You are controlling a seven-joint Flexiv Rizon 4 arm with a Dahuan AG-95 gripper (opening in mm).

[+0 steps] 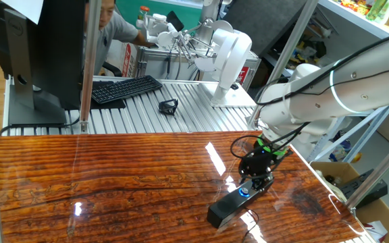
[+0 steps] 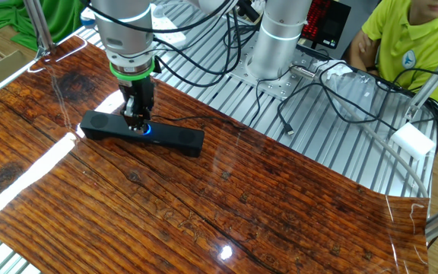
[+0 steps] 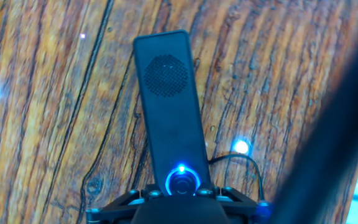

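Note:
A long black speaker bar (image 1: 231, 206) lies on the wooden table, with a blue-lit ring around its knob (image 1: 244, 192). The wrist view shows one half of the bar (image 3: 169, 118), its round perforated grille pointing away from me. My gripper is down at the bar just behind the knob, with its fingers close together above the bar's top. Whether they press on the bar is unclear. From the second exterior view, the gripper (image 2: 135, 125) stands over the bar's middle, and the bar (image 2: 177, 139) rests on the table.
A thin black cable (image 3: 244, 157) runs from beside the bar. The glossy wooden tabletop (image 1: 100, 182) is bare to the left. Behind it, a keyboard (image 1: 127, 89) and a monitor (image 1: 36, 61) stand on a slatted metal surface. People are near the table.

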